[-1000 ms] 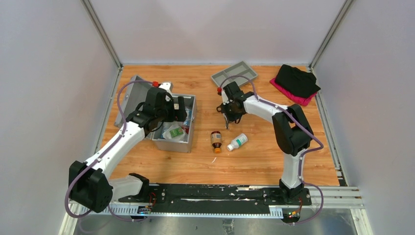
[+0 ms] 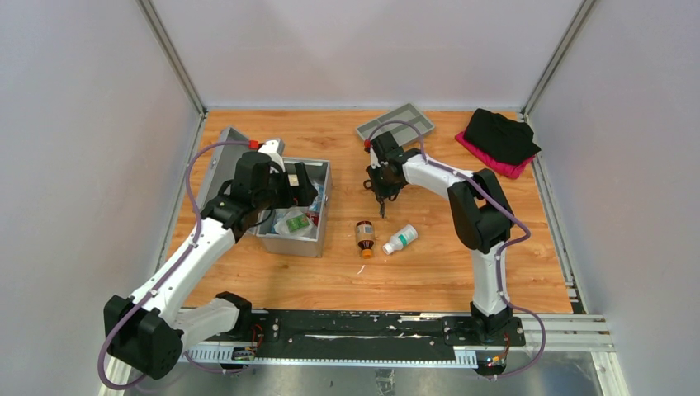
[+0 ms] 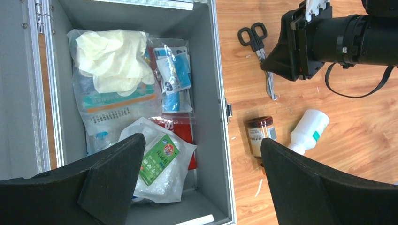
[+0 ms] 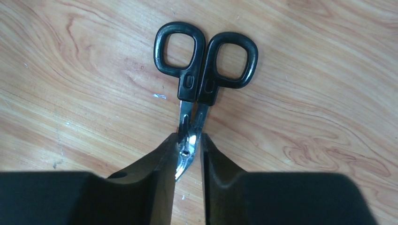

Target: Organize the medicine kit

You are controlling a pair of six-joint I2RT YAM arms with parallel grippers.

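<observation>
Black-handled scissors (image 4: 187, 93) lie on the wooden table, handles toward the back. My right gripper is at their blades, its fingers part open on either side of the pivot; I cannot tell whether both fingers touch the metal. Above the grey medicine box (image 3: 220, 117) my left gripper stands open, nothing between its fingers. Inside the box are bagged gloves (image 3: 112, 56), blue-and-white packets (image 3: 173, 77) and a clear bag with a green card (image 3: 159, 159). Right of the box, a brown bottle (image 2: 365, 234) and a white bottle (image 2: 402, 238) lie on the table.
A grey divided tray (image 2: 396, 124) sits at the back of the table. Folded black cloth (image 2: 499, 136) rests on a pink cloth (image 2: 516, 171) at the back right. The table's front right is free.
The left arm has shifted slightly left over the box. My right gripper has moved slightly at the scissors, its arm bending a little leftward. Bottles, box and tray have stayed put.
</observation>
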